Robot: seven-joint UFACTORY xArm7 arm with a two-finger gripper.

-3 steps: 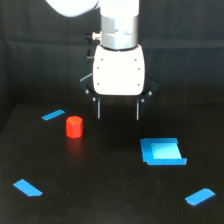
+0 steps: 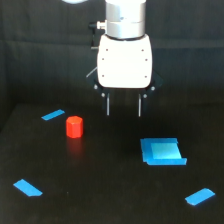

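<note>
Above the dark table, a little right of the middle, hangs my gripper [image 2: 124, 105]. Its two thin fingers point down, stand well apart, and have only empty space between them. A small red block [image 2: 74, 127] rests on the table to the left of the gripper and lower in the view, clear of the fingers. Right of and below the gripper, a light square [image 2: 166, 151] lies flat, framed by blue tape [image 2: 147, 150].
Strips of blue tape mark the table at the back left [image 2: 53, 115], front left [image 2: 27, 188] and front right [image 2: 200, 197]. The dark table [image 2: 110, 185] is bare in the middle and front. A dark curtain hangs behind.
The arm and gripper have shifted slightly to the right and a little higher in the view. The fingers remain apart. The red block and the taped square have not moved.
</note>
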